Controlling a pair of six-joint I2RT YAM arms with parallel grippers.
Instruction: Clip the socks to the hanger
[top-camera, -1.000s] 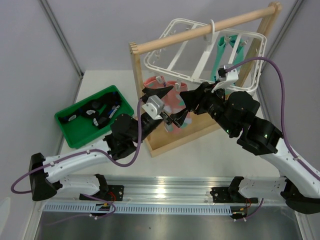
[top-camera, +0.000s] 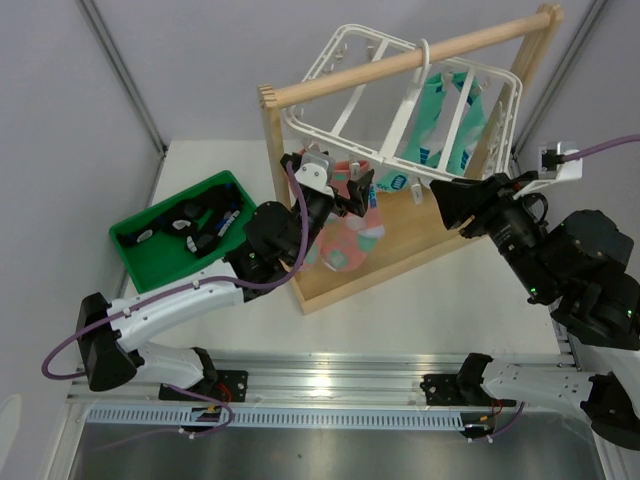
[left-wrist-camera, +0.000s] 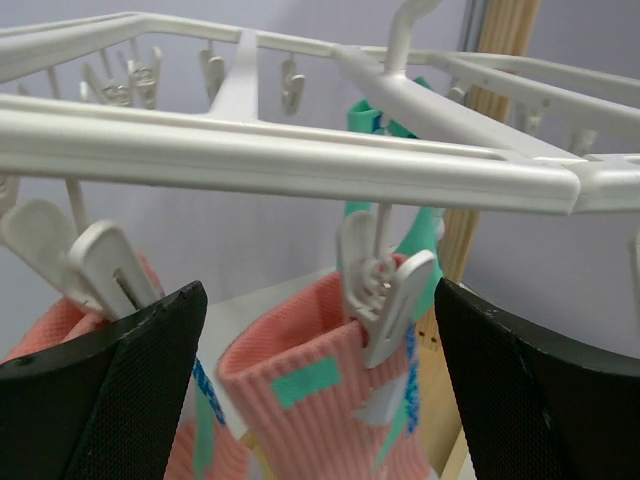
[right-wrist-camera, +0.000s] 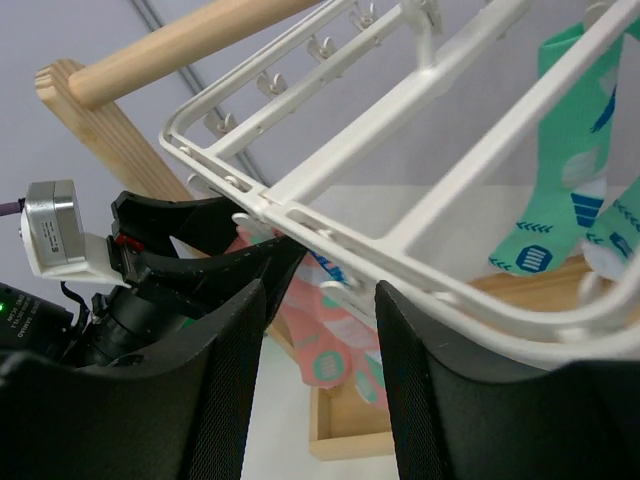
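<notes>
A white hanger (top-camera: 380, 158) hangs from the wooden rod, with clips along its bars. One pink sock (left-wrist-camera: 335, 400) hangs from a white clip (left-wrist-camera: 385, 300) at its cuff. A second pink sock (left-wrist-camera: 45, 340) is partly hidden at the left, by another clip (left-wrist-camera: 95, 260). Teal socks (top-camera: 445, 120) hang at the hanger's back right. My left gripper (top-camera: 330, 178) is open at the front left bar, its fingers (left-wrist-camera: 110, 390) on either side of the pink sock, apparently not gripping it. My right gripper stands part open by the front right bar, empty.
A green bin (top-camera: 150, 265) holding dark items sits to the left. The wooden rod (top-camera: 400, 62) and frame post (top-camera: 275, 150) flank the hanger. Bare white table (top-camera: 440, 310) lies in front of the frame.
My right gripper has moved right, away from the pink socks and along the front bar. My left gripper has shifted slightly toward the back and left. The hanger has swung.
</notes>
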